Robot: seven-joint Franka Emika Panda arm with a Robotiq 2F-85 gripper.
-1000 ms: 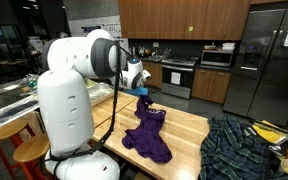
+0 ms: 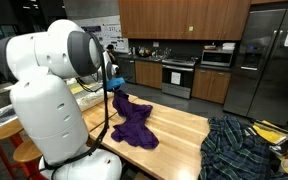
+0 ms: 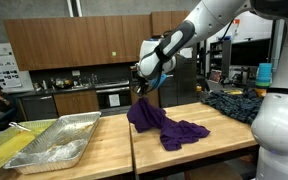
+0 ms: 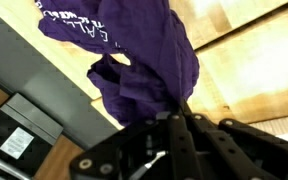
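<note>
A purple cloth with white lettering on one part lies crumpled on the wooden table. In exterior view 1 its flat part (image 2: pixel 136 136) spreads over the table's left half, and another part rises towards my gripper (image 2: pixel 116 87). Exterior view 2 shows a raised fold of the cloth (image 3: pixel 143 114) hanging below my gripper (image 3: pixel 139 86), while the rest rests on the tabletop. Seen from the wrist, the purple fabric (image 4: pixel 156 40) runs right up to the fingertips of my gripper, which is shut on it. The pinched spot itself is mostly hidden.
A dark cloth heap (image 2: pixel 234 150) covers the table's right end, beside yellow items (image 2: pixel 272 133). Foil-lined tray (image 3: pixel 59 143) and yellow tray (image 3: pixel 12 146) stand past the other end. Stools (image 2: pixel 27 152) are at the left. Bare wood (image 2: pixel 179 128) shows mid-table.
In exterior view 1 my gripper has moved left, pulling the raised part of the purple cloth with it. The part on the table has shifted slightly left too.
</note>
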